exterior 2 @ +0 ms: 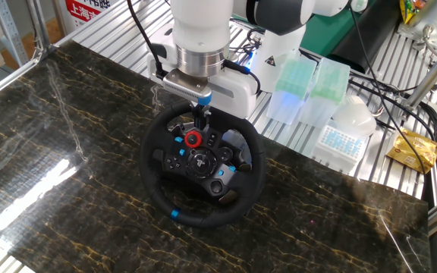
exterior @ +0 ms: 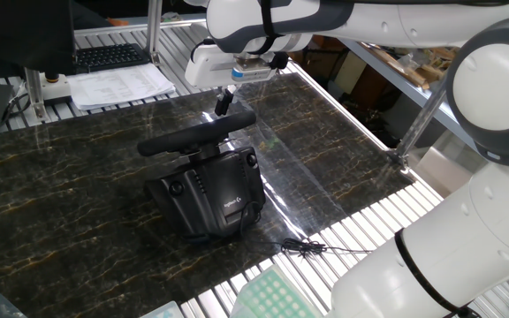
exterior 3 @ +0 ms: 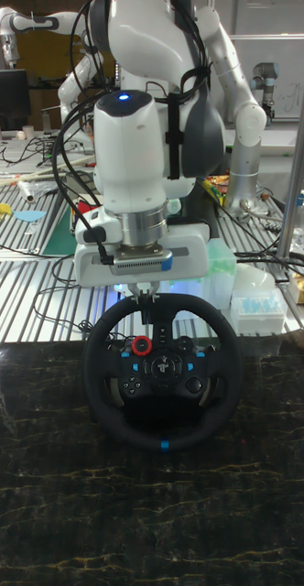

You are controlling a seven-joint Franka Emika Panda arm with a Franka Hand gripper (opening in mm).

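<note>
A black racing wheel (exterior 2: 256, 168) on its base (exterior: 221, 193) stands on the dark marbled tabletop. Its face carries a red dial (exterior 3: 141, 345) at the upper left and several blue-marked buttons. My gripper (exterior 2: 199, 121) points down in front of the wheel's upper part, its black fingers (exterior 3: 149, 314) close together, looking shut. From behind, in exterior view 1, the fingers (exterior: 224, 102) show just above the rim, and their lowest tips are hidden by it. Nothing shows between them. Whether they touch the wheel cannot be told.
A dark cable (exterior: 303, 246) runs from the base across the slatted bench. Clear containers (exterior 2: 291, 89) and a white tip box (exterior 2: 338, 148) stand beside the marbled top. A keyboard (exterior: 111, 57) and papers (exterior: 119, 86) lie past the far edge. Much of the marbled surface is bare.
</note>
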